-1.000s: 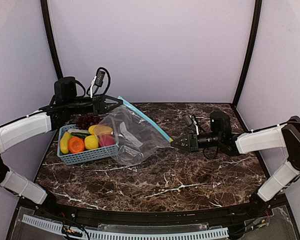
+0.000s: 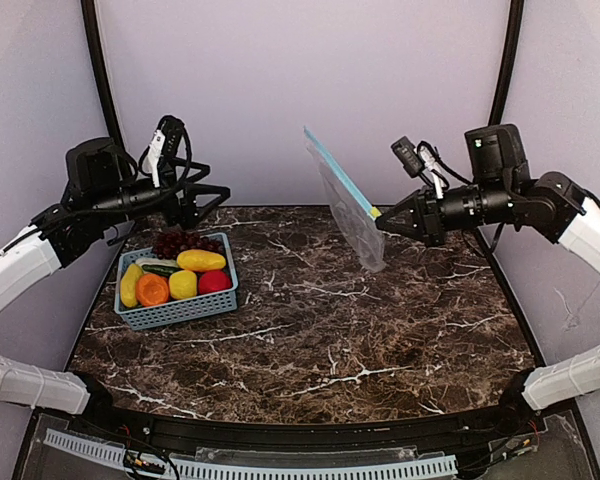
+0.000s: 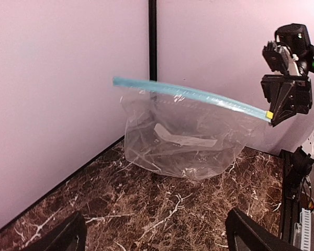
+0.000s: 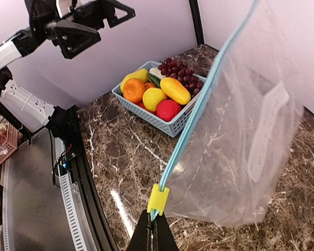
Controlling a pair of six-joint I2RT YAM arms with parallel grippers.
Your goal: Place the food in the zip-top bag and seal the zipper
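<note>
My right gripper (image 2: 385,220) is shut on the zipper end of a clear zip top bag (image 2: 350,215), beside its yellow slider (image 4: 158,198); the bag hangs in the air with its blue zipper edge slanting up to the left. My left gripper (image 2: 205,200) is open and empty, above a grey-blue basket (image 2: 180,312) at the left of the table. The basket holds grapes (image 2: 180,242), a mango (image 2: 202,260), an orange (image 2: 152,289), a yellow fruit (image 2: 183,284), a red fruit (image 2: 214,282) and several other items.
The marble table (image 2: 330,340) is clear in its middle, front and right. Walls stand at the back and sides, with a dark rail along the front edge.
My left gripper has let go of the bag and moved slightly left. My right gripper has risen with the bag, which has swung up and right, away from the basket.
</note>
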